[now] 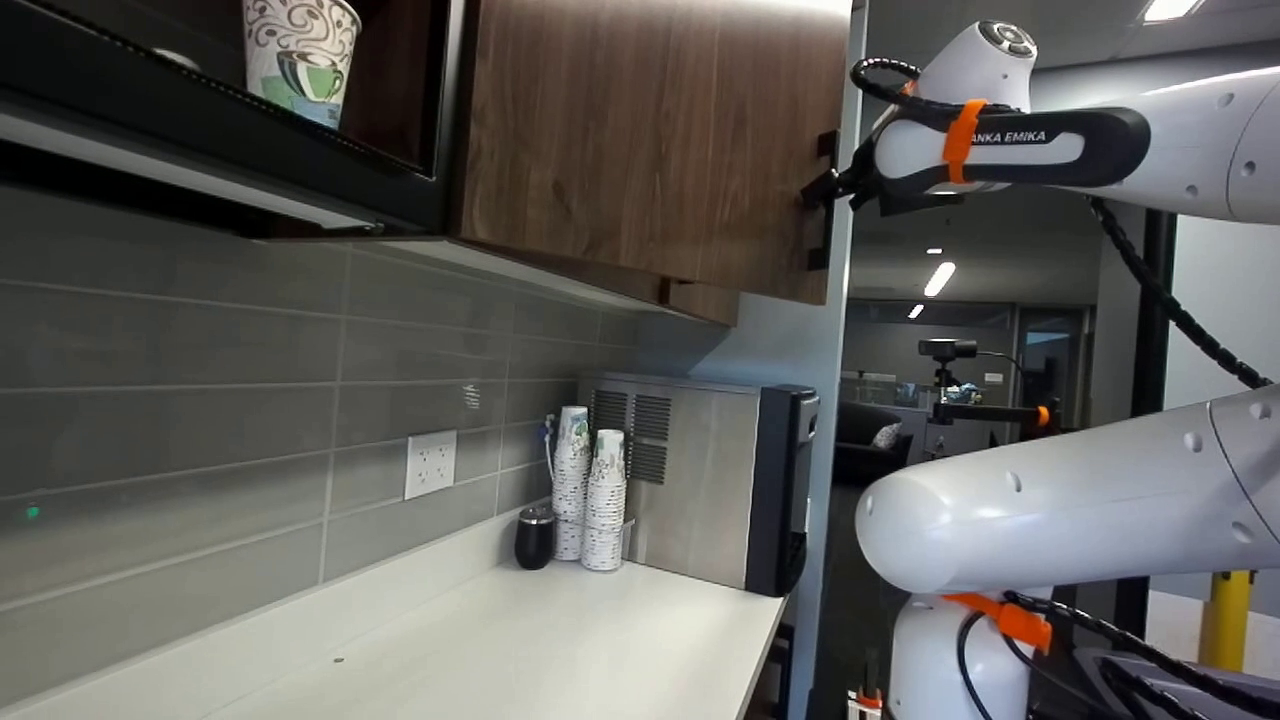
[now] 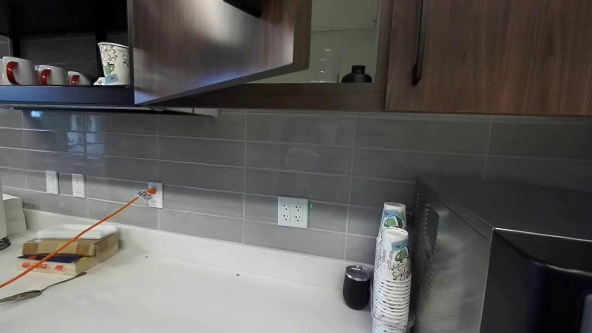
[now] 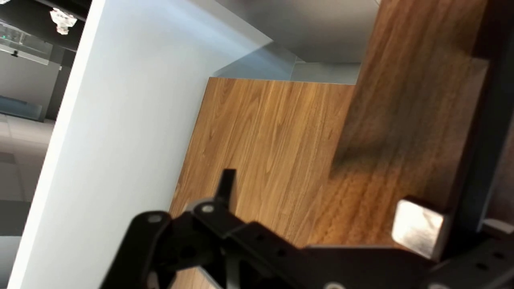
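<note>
A brown wooden cabinet door (image 1: 648,144) stands swung out from the upper cabinets. In exterior view 2 the same door (image 2: 216,39) leaves part of the cabinet interior (image 2: 344,41) exposed. Its black handle (image 1: 819,258) is at the free edge, and my gripper (image 1: 830,190) is right at it. From the wrist, the handle (image 3: 486,139) runs down the right side. The gripper appears open, its dark left finger (image 3: 225,188) well apart from the handle side. Whether it touches the handle is unclear.
Below are a white counter (image 1: 504,648), stacked paper cups (image 1: 605,504), a black tumbler (image 1: 535,538) and a steel machine (image 1: 696,480). A patterned cup (image 1: 300,60) and mugs (image 2: 22,71) occupy the open shelf. Mid-counter is mostly clear.
</note>
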